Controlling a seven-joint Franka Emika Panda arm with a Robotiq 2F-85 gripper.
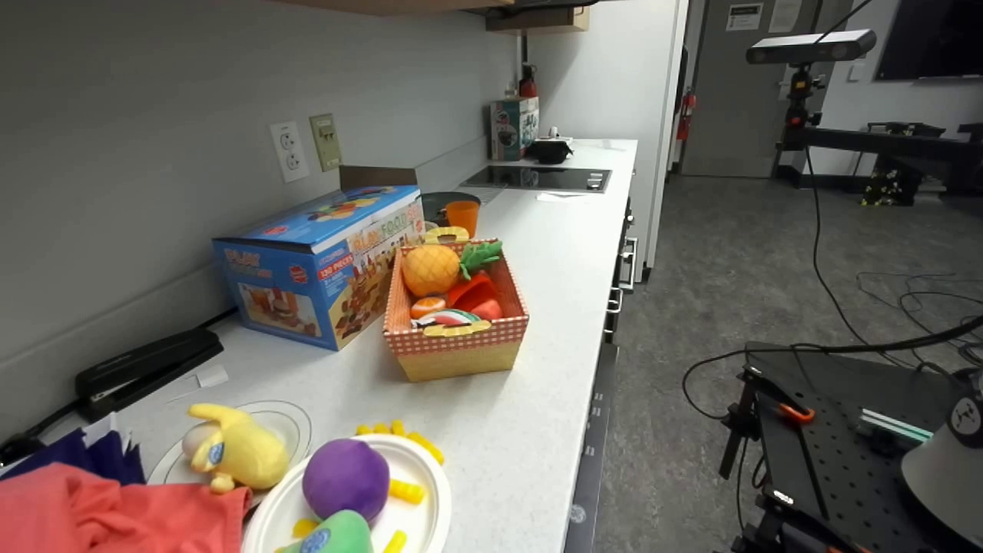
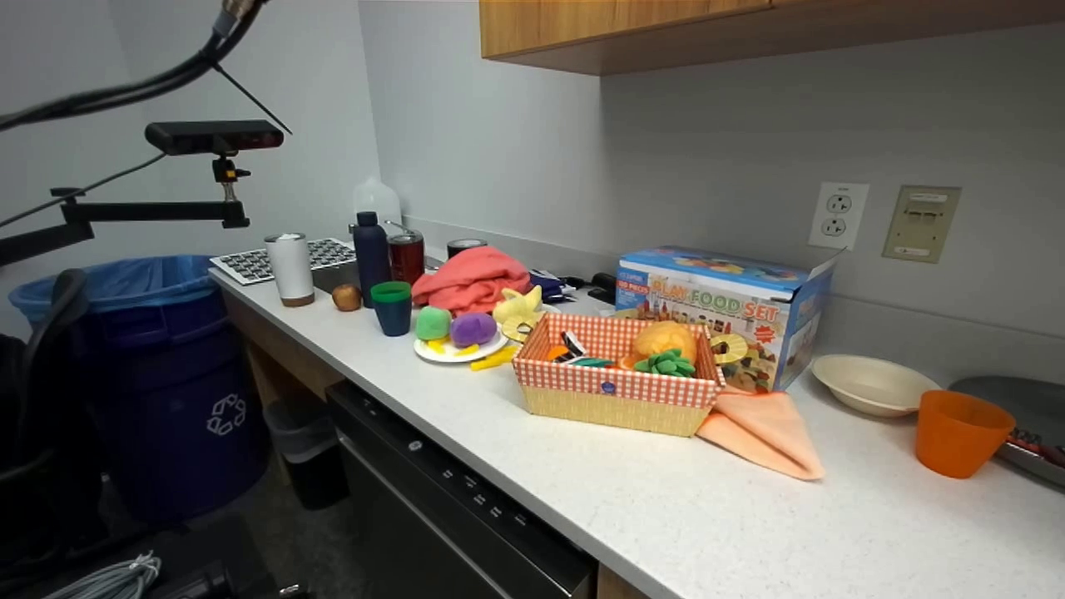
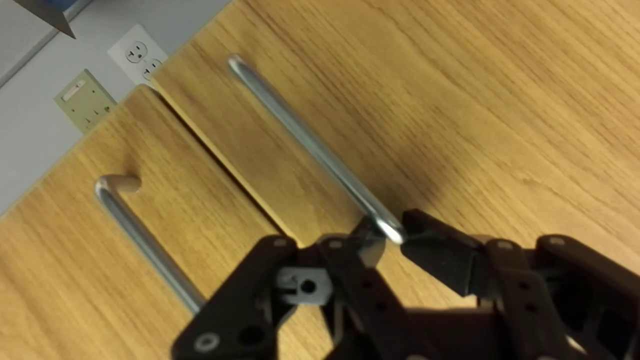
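In the wrist view my gripper is shut on the lower end of a silver bar handle. One dark finger lies to the right of the bar; the other, partly hidden, is behind and left of it. The handle is fixed to a wooden cabinet door, which looks flush with its neighbour. Neither exterior view shows the gripper; only the white arm base appears at the right of the first one.
A second silver handle sits on the adjoining door, left of my gripper. Beneath the wooden cabinet, the counter holds a checked basket of toy food, a blue play-food box and an orange cup.
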